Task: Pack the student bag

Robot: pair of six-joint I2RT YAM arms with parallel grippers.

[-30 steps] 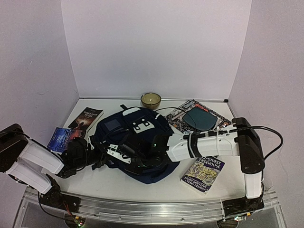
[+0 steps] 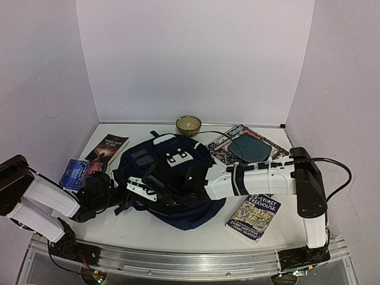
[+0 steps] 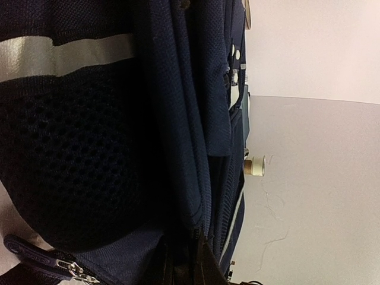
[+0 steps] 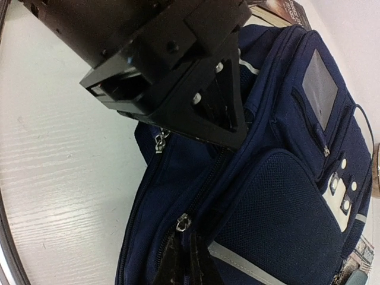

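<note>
A navy blue backpack (image 2: 193,219) lies on its back in the middle of the table. At its left side, my left gripper has its dark fingers close together at the lower end of a blue fabric edge, seemingly pinching it. My right gripper reaches across the bag from the right, close to the left one. Its narrow fingers are together just below a metal zipper slider (image 4: 183,222), with the pull tab running down between them. In the top view, the arms cover both sets of fingertips.
Left of the bag lie a dark book (image 2: 108,148) and a blue book (image 2: 75,174). A treehouse book (image 2: 254,217) is at the front right, under the right arm. Behind are a bowl (image 2: 188,124) and a teal pouch (image 2: 249,148) on a patterned item (image 2: 228,141).
Over the past second my right gripper moved slightly left along the bag toward the left gripper. The left arm and the loose items have stayed put.
</note>
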